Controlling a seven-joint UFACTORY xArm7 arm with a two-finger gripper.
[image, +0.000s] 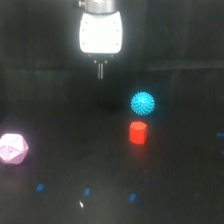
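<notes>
The white gripper hangs at the top centre of the camera view, its two thin fingers close together with nothing visible between them; whether it is fully shut is hard to tell. Below and right of it sit a spiky cyan ball and, just in front of that, a red block. A pale pink faceted ball rests at the left edge, apart from the others.
The dark surface is mostly clear. Small blue marks lie along the front and at the right edge.
</notes>
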